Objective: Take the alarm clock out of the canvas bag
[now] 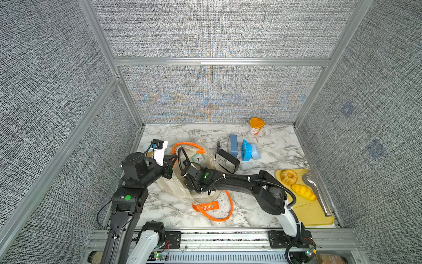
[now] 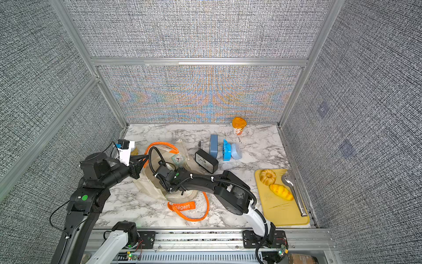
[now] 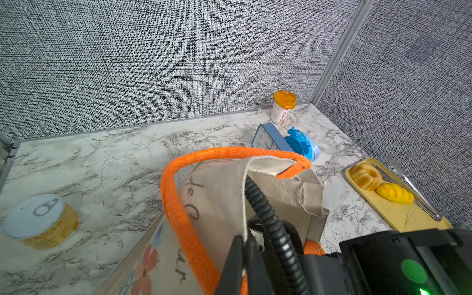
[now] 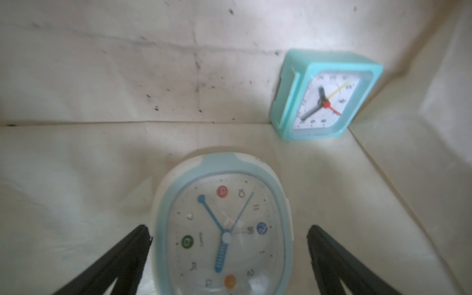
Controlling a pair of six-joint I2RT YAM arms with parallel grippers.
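The canvas bag (image 1: 173, 187), off-white with orange handles, lies open on the table. My left gripper is shut on the bag's rim, with the cloth edge running between its fingers. Inside the bag, in the right wrist view, a rounded pale blue and white alarm clock (image 4: 223, 221) lies face up. My right gripper is open, its dark fingers (image 4: 125, 258) on either side of this clock with gaps showing. A smaller square turquoise alarm clock (image 4: 327, 98) sits farther back, against the bag wall; it also shows in the top left view.
Just right of the bag stand a black clock (image 1: 227, 161), a blue box-shaped clock (image 1: 233, 145) and a blue object (image 1: 246, 150). A yellow board (image 1: 281, 209) with toy bread and tongs lies far right. A can (image 3: 41, 221) stands left of the bag.
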